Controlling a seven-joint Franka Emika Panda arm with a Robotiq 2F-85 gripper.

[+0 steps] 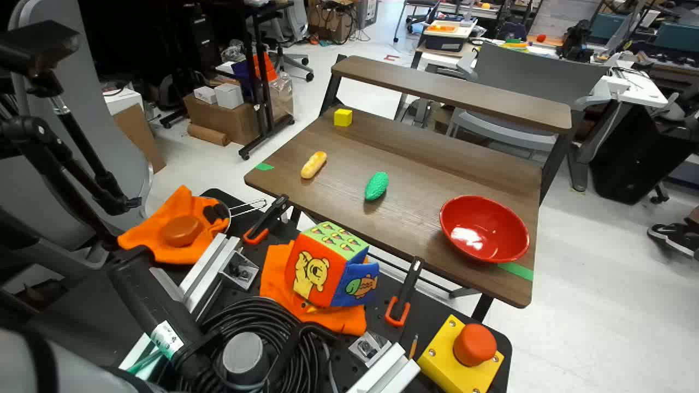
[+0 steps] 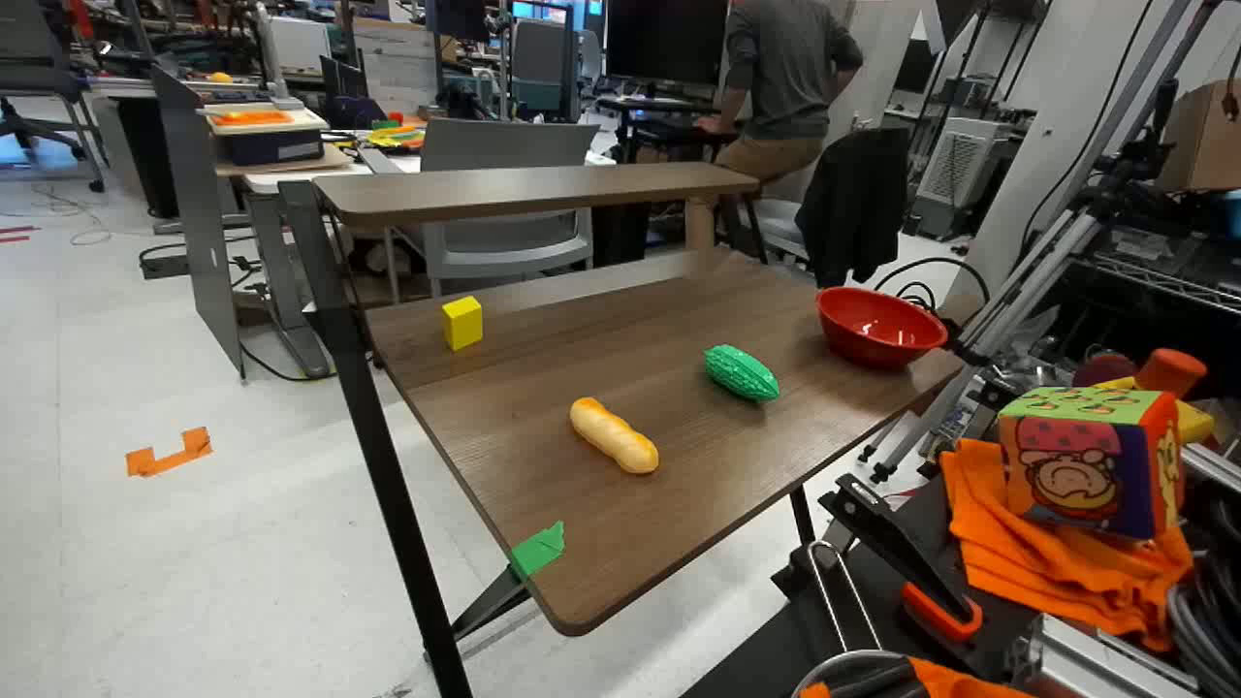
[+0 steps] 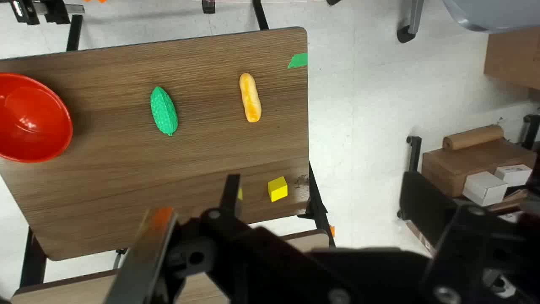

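My gripper appears only in the wrist view, open, its dark fingers (image 3: 231,195) wide apart and high above the table with nothing held. A yellow block (image 3: 278,189) shows between the fingers in that view, far below them, near the table's corner by the raised shelf. A bread roll (image 2: 614,435) lies on the tabletop close to one end. Around the middle rests a green bumpy vegetable (image 1: 377,186), apart from the other things. Towards the opposite end stands a red bowl (image 1: 484,228), and its visible inside is empty.
A raised shelf (image 1: 452,91) runs along the table's far side. Opposite it, a black cart top carries a soft picture cube (image 1: 331,265), cables, clamps and a red-topped button box (image 1: 462,353). Bare tabletop (image 2: 529,396) separates the objects.
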